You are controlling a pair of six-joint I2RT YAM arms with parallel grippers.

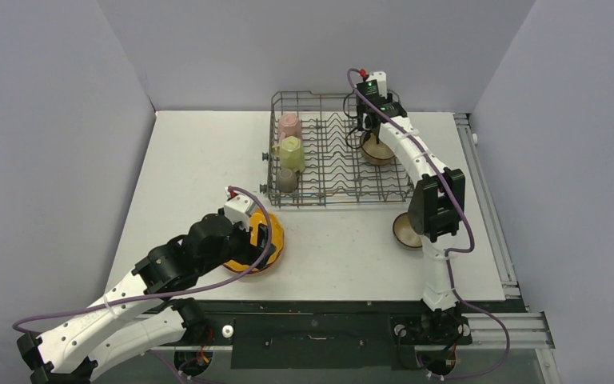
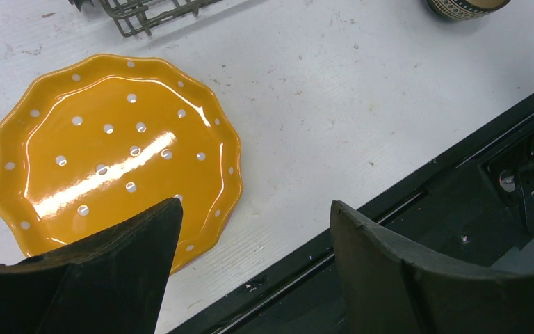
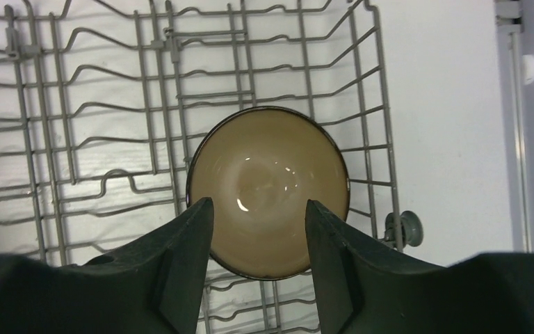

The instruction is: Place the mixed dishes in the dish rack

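Note:
The wire dish rack stands at the back of the table. Along its left side sit a pink cup, a yellow-green mug and a grey cup. A brown bowl lies in the rack's right part, hollow side facing the camera. My right gripper is open above that bowl, holding nothing. A second bowl rests on the table in front of the rack. At front left lies an orange dotted plate; my left gripper hangs open over its right side, empty.
The table's middle front is clear. A dark edge runs along the front. A metal rail borders the right side, and walls close in the back and both sides.

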